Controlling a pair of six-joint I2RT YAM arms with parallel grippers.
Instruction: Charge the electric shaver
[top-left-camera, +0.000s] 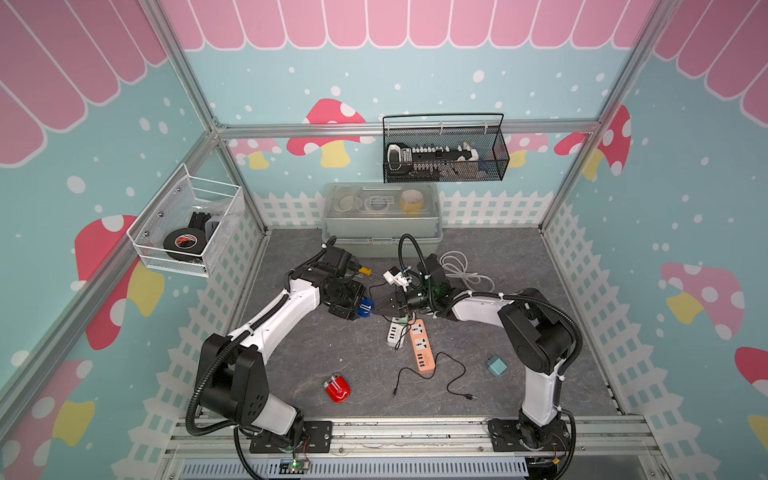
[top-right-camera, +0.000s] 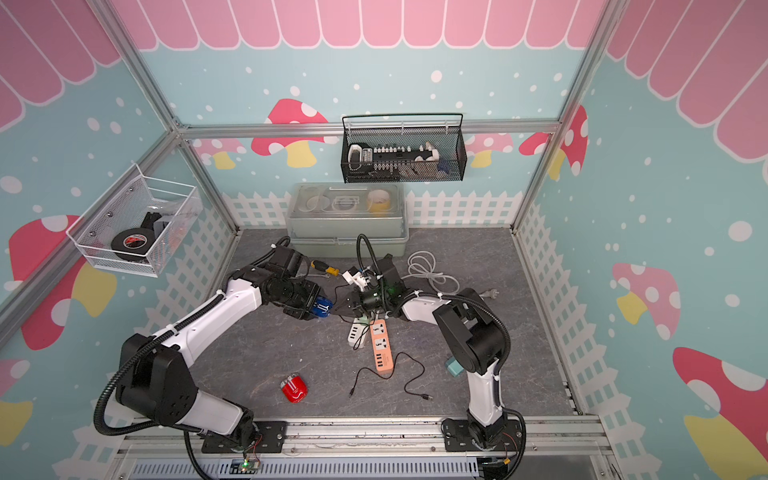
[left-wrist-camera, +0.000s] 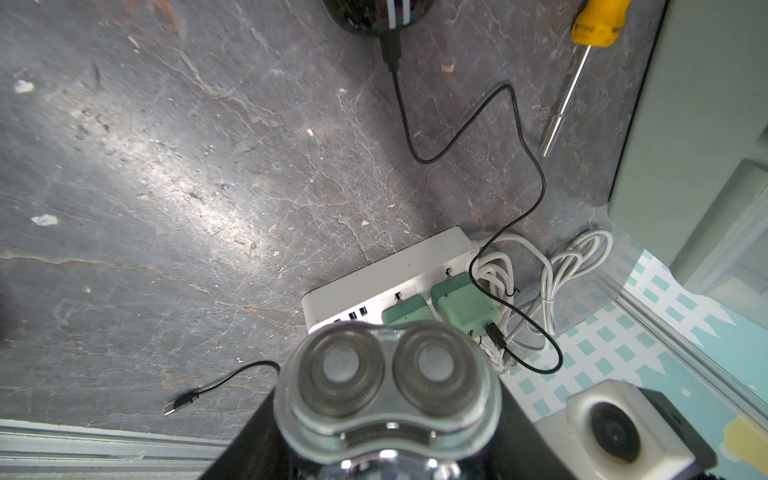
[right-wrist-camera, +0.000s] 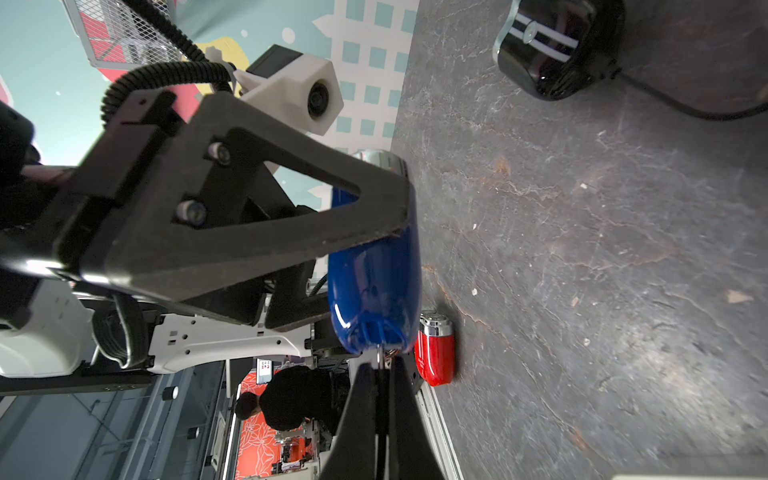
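Note:
A blue shaver (right-wrist-camera: 374, 280) is held roughly level in the fingers of my left gripper (top-left-camera: 357, 300), its metal heads (left-wrist-camera: 388, 372) facing the left wrist camera. My right gripper (top-left-camera: 400, 300) faces it from the right; in its wrist view its dark fingertips are together just below the shaver's bottom, with a thin silver piece at the tip against that end. A black shaver (right-wrist-camera: 560, 48) with a cable in its end lies on the table. The cable runs to a green adapter (left-wrist-camera: 464, 300) on the white power strip (left-wrist-camera: 360, 284).
An orange strip (top-left-camera: 421, 345), red shaver (top-left-camera: 337, 388), loose black cable and teal block (top-left-camera: 496, 365) lie toward the front. A yellow screwdriver (left-wrist-camera: 598, 20) lies by the grey lidded box (top-left-camera: 382, 240) at the back. The left front table is fairly clear.

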